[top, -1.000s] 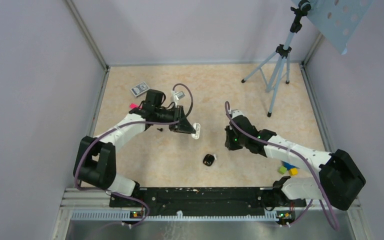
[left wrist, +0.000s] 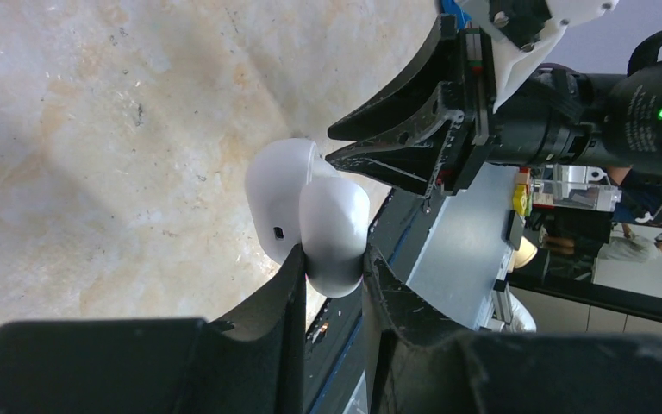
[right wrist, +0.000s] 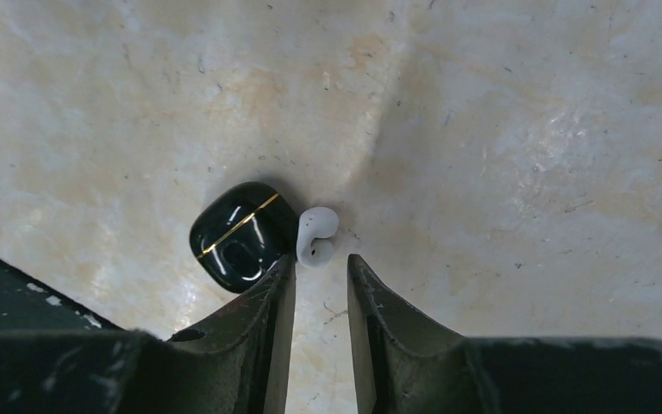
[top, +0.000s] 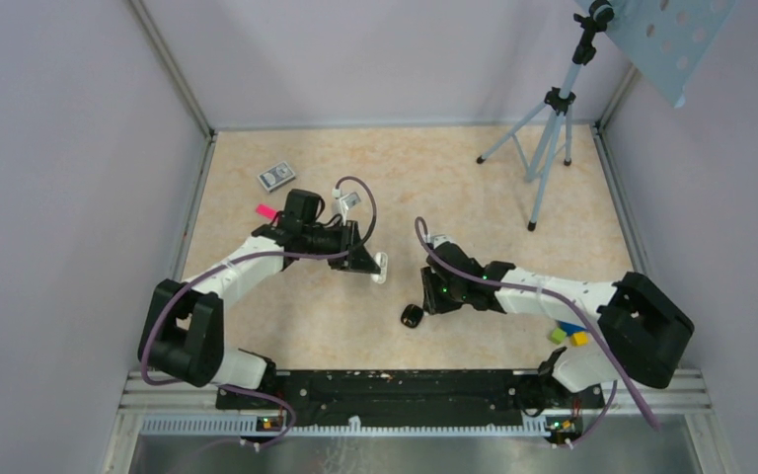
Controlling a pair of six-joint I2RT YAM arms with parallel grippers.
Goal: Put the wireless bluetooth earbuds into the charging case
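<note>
My left gripper (top: 360, 259) is shut on the white charging case (left wrist: 334, 233), its lid part (left wrist: 271, 198) tilted open, held up off the table. My right gripper (top: 429, 291) is open just above the table, by a black rounded case (right wrist: 234, 237) with a gold seam and a white earbud (right wrist: 317, 226) lying against that case's side. In the right wrist view the earbud sits just beyond the gap between the fingertips.
A grey box (top: 276, 176) and pink strip (top: 265, 210) lie at the back left. A tripod (top: 548, 148) stands at the back right. Colored blocks (top: 578, 338) are at the front right.
My right gripper has moved left and toward the front, to the black case and earbud. My left gripper, with the white case, has shifted slightly left.
</note>
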